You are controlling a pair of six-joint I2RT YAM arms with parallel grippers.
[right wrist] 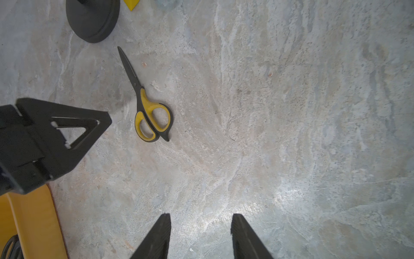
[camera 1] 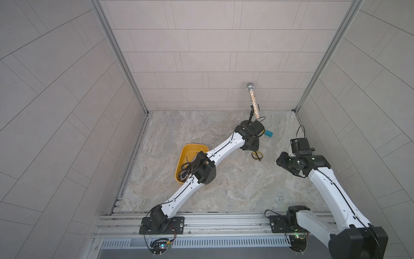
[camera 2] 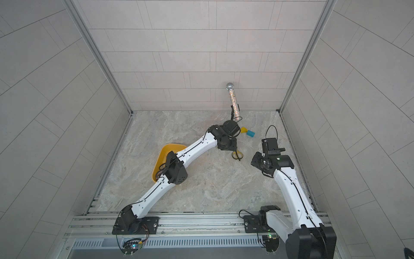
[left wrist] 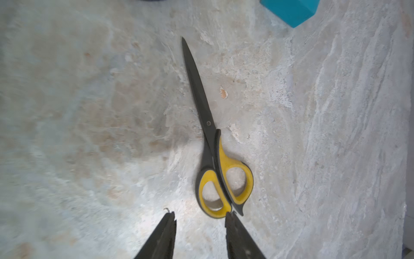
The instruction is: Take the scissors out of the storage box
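Yellow-and-black scissors (left wrist: 207, 125) lie closed and flat on the stone-patterned table, outside the box. In the left wrist view my left gripper hangs over their handle end, fingers apart, nothing held between them. My right gripper is open and empty over bare table, to the right of the scissors; its view also shows the left gripper's dark finger beside the handles. The yellow storage box (camera 1: 182, 150) stands left of the scissors, partly covered by my left arm. Dark-handled things (camera 1: 184, 171) lie inside it, too small to tell exactly.
Behind the scissors stands a microphone (camera 1: 254, 100) on a round black base (right wrist: 92, 21). A blue block (camera 1: 268, 133) and a yellow block (camera 2: 243, 129) lie nearby. The table between the right arm and the box is free toward the front.
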